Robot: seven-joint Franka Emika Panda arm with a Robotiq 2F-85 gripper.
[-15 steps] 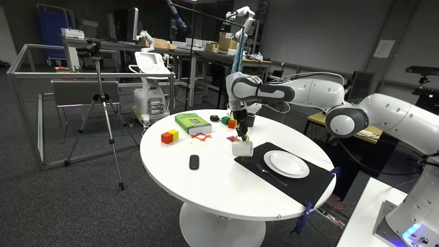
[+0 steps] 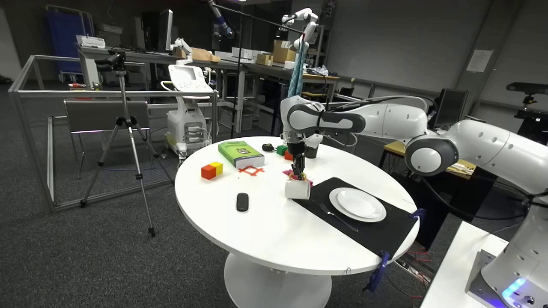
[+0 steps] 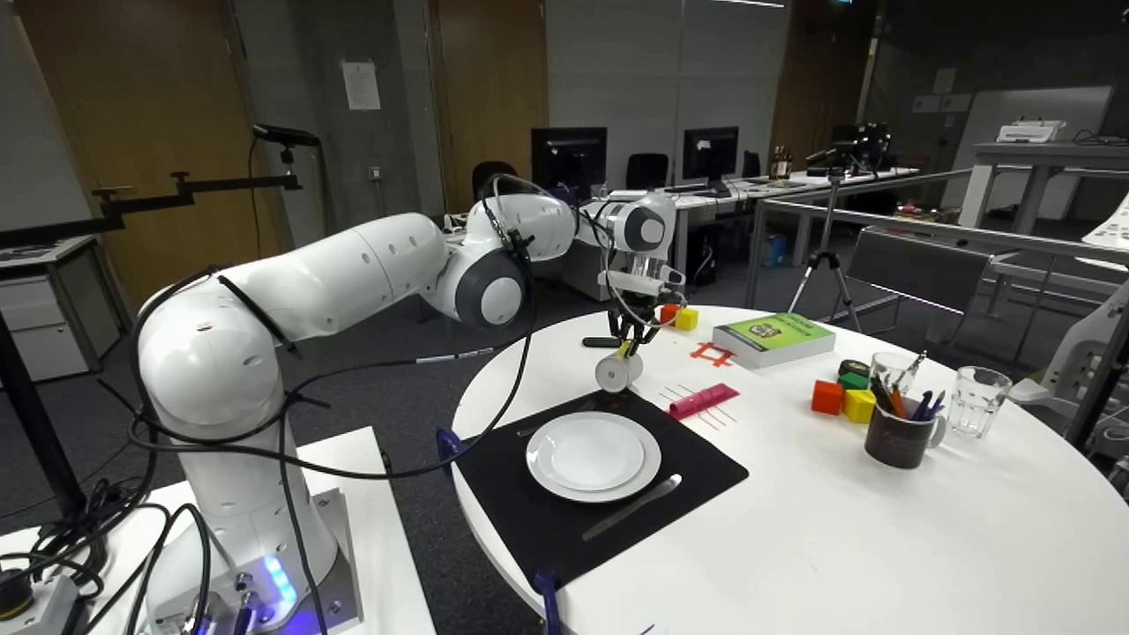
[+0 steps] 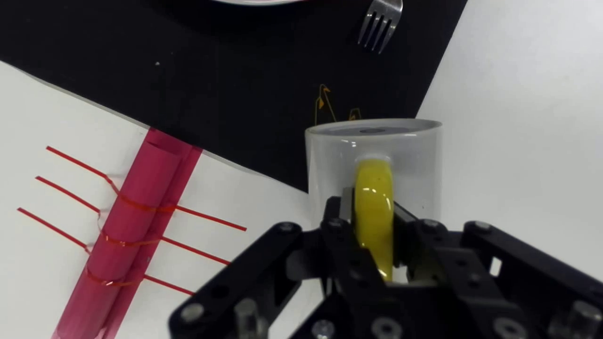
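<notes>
A white mug with a yellow handle is tipped on its side at the corner of the black placemat. My gripper is shut on the yellow handle, which runs up between its dark fingers. In exterior view 2 the mug shows its round end toward the plates, just below the gripper. Whether the mug touches the table is hard to tell. Part of its lower side is hidden by the fingers in the wrist view.
On the placemat lie stacked white plates, a fork and a knife. Close by is a pink roll with red strips. A black device, a green book and colored blocks stand around. The table's front left is clear.
My gripper and the mug have moved slightly left and down in exterior view 1, with the handle still held. The plates, fork and other table objects have stayed put.
</notes>
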